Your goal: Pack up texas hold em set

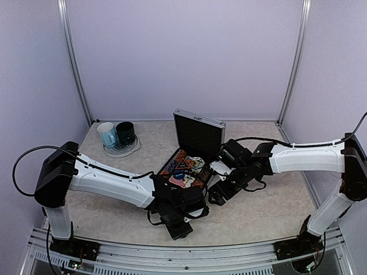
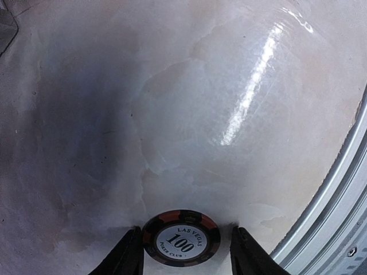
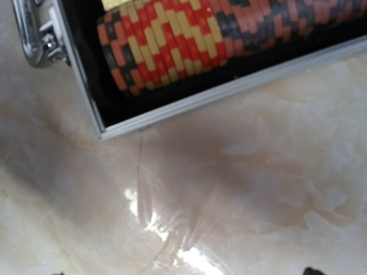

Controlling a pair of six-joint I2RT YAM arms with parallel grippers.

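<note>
Flat on the table lies a black and red poker chip (image 2: 181, 238) marked 100, between the fingertips of my left gripper. The left fingers are part open; a narrow gap shows between the chip and the right-hand finger (image 2: 245, 252), while the other finger is at or very near the chip's edge. In the top view the open case (image 1: 183, 166) holds rows of chips and other pieces, its lid raised. My right gripper is open beside the case, its tips barely visible at the bottom edge; bare table lies between them. Chip rows (image 3: 172, 46) fill the case's near side.
A light blue mug (image 1: 106, 135) and a dark mug (image 1: 125, 133) stand at the back left, by a pale coiled or stacked round item (image 1: 122, 151). A metal rail (image 1: 189, 250) runs along the front edge. The right side of the table is clear.
</note>
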